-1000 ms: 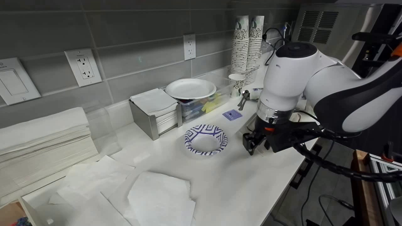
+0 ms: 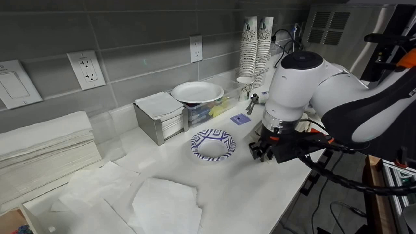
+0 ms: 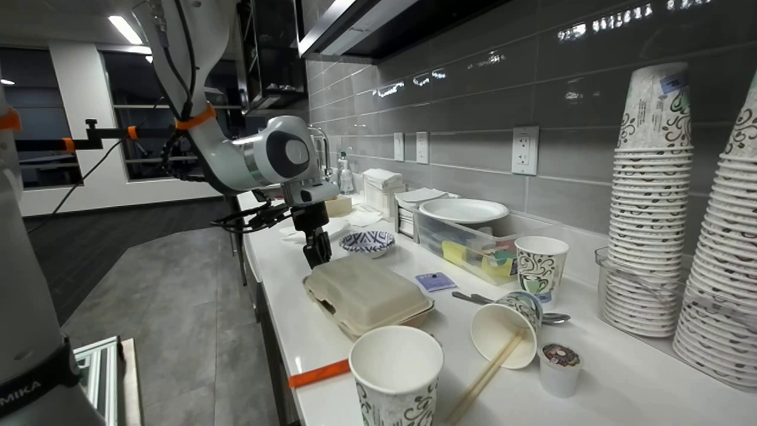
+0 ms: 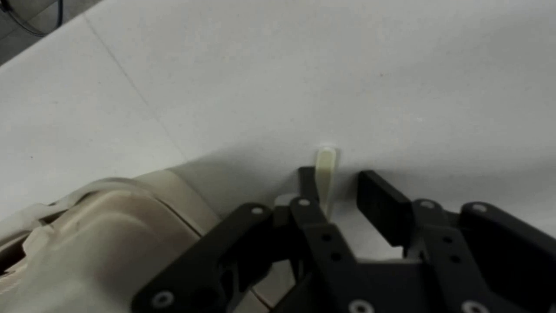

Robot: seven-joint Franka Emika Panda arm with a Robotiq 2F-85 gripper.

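My gripper is partly open, low over the white counter beside the takeout box (image 4: 104,245). Between its fingers in the wrist view shows the end of a thin, pale stick-like piece (image 4: 325,169). It lies against or very near the left finger, with a clear gap to the right one; the rest of it is hidden by the gripper. Exterior view 1 has the gripper (image 2: 264,158) right of the blue-and-white patterned bowl (image 2: 213,145). From the other side, the gripper (image 3: 317,259) appears at the far end of the closed takeout box (image 3: 369,287).
An upright paper cup (image 3: 395,369), a tipped cup (image 3: 489,330) with chopsticks (image 3: 482,380), and a coffee pod (image 3: 560,369) are on the near side of the box. A clear bin (image 2: 202,113) lines the wall. Napkins (image 2: 167,206) lie loose at front; counter between them and the gripper is clear.
The arm has shifted slightly left and down in exterior view 1, and the gap between the fingers looks narrower. The bowl and napkins have not moved.
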